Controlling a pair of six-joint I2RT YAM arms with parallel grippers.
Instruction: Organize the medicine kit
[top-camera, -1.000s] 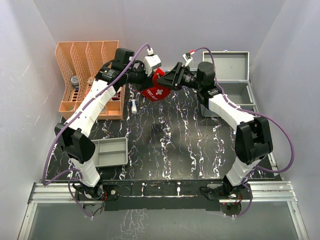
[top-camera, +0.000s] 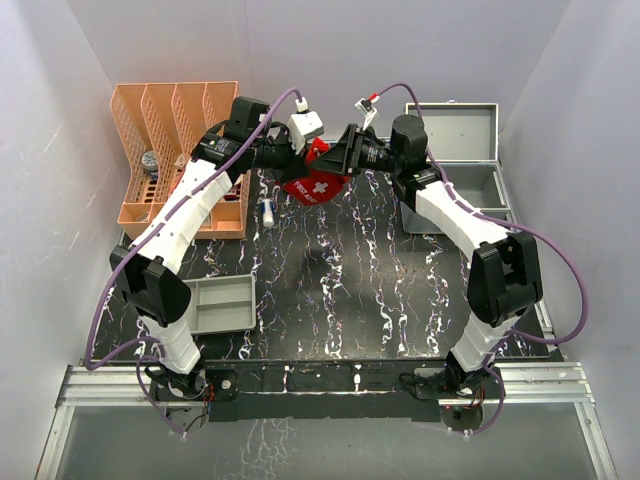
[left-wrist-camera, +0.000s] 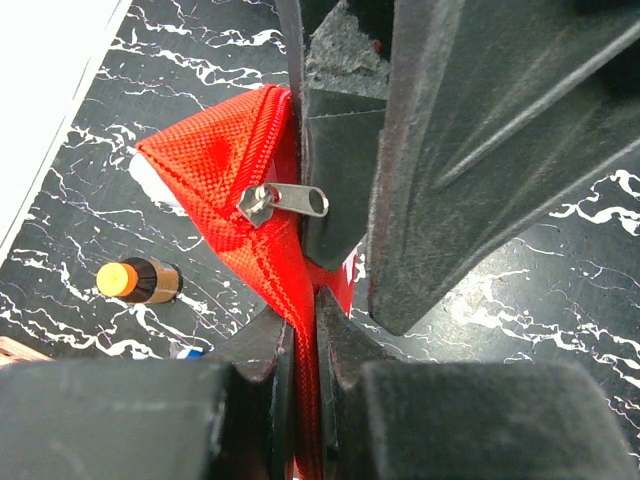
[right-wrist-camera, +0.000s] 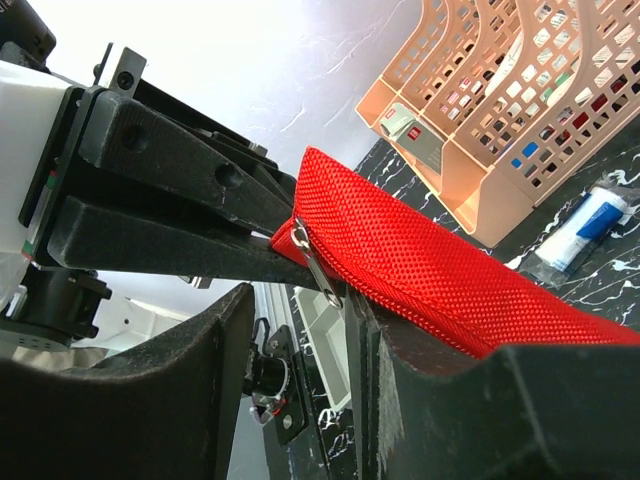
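A red first aid pouch (top-camera: 312, 188) hangs above the table, its white cross and lettering facing up in the top view. My left gripper is shut on the pouch's fabric near the zipper end. A silver zipper pull (left-wrist-camera: 298, 200) sticks out from that corner. Close beside it is my right gripper, open, with a gap between its fingers. In the right wrist view the pull's free end reaches the edge of one finger (right-wrist-camera: 362, 370); no grip on it shows. The pouch's lower body is partly hidden in both wrist views.
A peach divided organizer (top-camera: 175, 150) stands at the back left. Next to it lie a white-and-blue packet (top-camera: 268, 213) and an orange-capped brown bottle (left-wrist-camera: 140, 280). A grey tray (top-camera: 222, 304) sits front left, an open grey case (top-camera: 450, 130) back right. The middle table is clear.
My right gripper has turned and shifted slightly at the pouch's zipper end. The left arm and the pouch have hardly moved.
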